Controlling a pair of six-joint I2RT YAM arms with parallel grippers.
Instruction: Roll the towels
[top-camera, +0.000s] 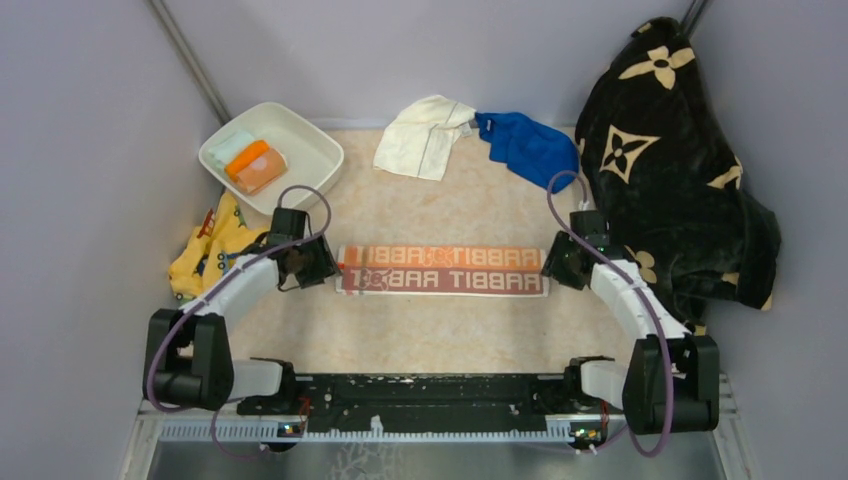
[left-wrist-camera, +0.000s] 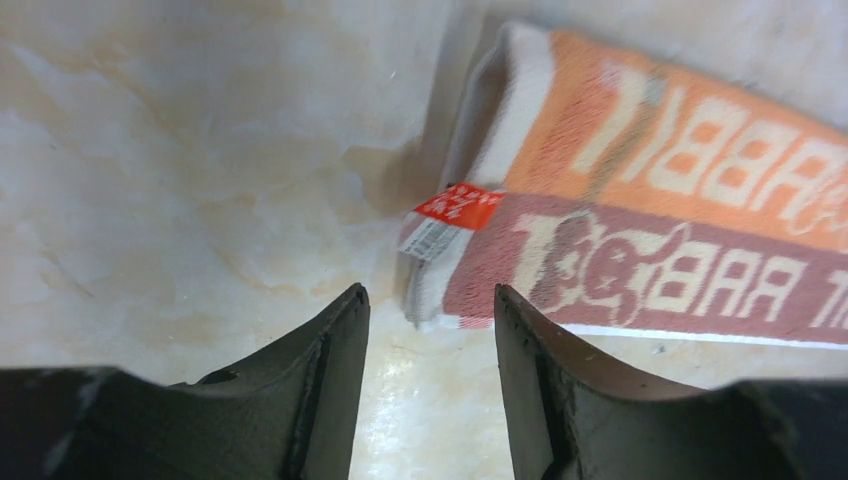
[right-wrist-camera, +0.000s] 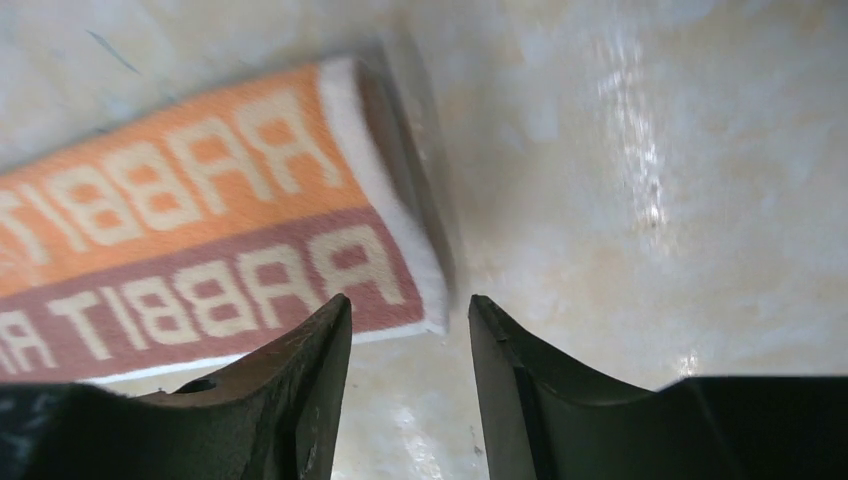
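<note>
An orange and maroon towel (top-camera: 440, 270) with pale lettering lies on the table, folded into a long, narrow strip running left to right. At its left end my left gripper (top-camera: 333, 272) stands open above the table. The left wrist view shows the towel's short edge with a red and white tag (left-wrist-camera: 455, 214), beyond the fingertips of that gripper and not held. My right gripper (top-camera: 549, 265), also open, is at the strip's other end. In the right wrist view the towel's near corner (right-wrist-camera: 425, 310) appears between the open fingers, with neither seen pinching it.
A white bin (top-camera: 318, 160) at the back left holds rolled towels. A cream cloth (top-camera: 420, 138) and a blue cloth (top-camera: 530, 150) lie at the back. Yellow cloth (top-camera: 215, 250) is far left; a black blanket (top-camera: 650, 150) fills the right. Bare table surrounds the strip.
</note>
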